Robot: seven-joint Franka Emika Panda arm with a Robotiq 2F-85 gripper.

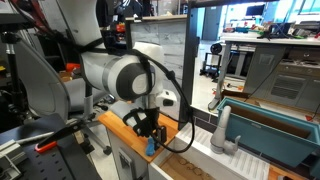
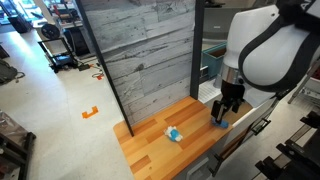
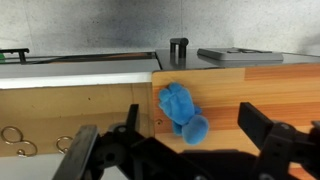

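Note:
A crumpled blue object (image 3: 183, 112), soft-looking like a cloth or toy, rests on the wooden surface (image 3: 232, 88) in the wrist view. It lies between the spread fingers of my open gripper, nearer the left one. In exterior view 1 the gripper (image 1: 153, 137) points down, low over this blue object (image 1: 152, 147). From the other side, the blue object (image 2: 218, 123) is partly covered by the gripper (image 2: 227, 110). A second, pale blue and white object (image 2: 173, 133) lies apart on the wood.
Beside the wood is an open drawer (image 1: 203, 161) with small items inside. A teal tub (image 1: 265, 128) and a white faucet-like piece (image 1: 222, 132) stand to its right. A dark post (image 2: 118, 65) and pale panel (image 2: 158, 60) rise behind the wooden surface.

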